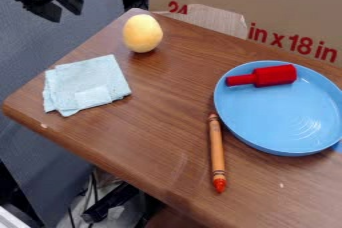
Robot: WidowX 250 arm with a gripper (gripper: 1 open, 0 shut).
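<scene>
My black gripper (pixel 56 8) is at the top left edge of the camera view, partly cut off, above the grey area beyond the table. Its fingers point down and nothing shows between them. A folded pale blue cloth (pixel 86 84) lies on the wooden table below it. A yellow egg-shaped object (pixel 142 33) stands behind the cloth. On the right, a red cylinder with a thin handle (pixel 273 75) lies in a blue plate (pixel 281 122). An orange crayon (pixel 217 154) with a red tip lies left of the plate.
A cardboard box (pixel 254 7) stands along the back of the table (pixel 147 142). The table's left edge runs diagonally beside the cloth. The middle of the table is clear.
</scene>
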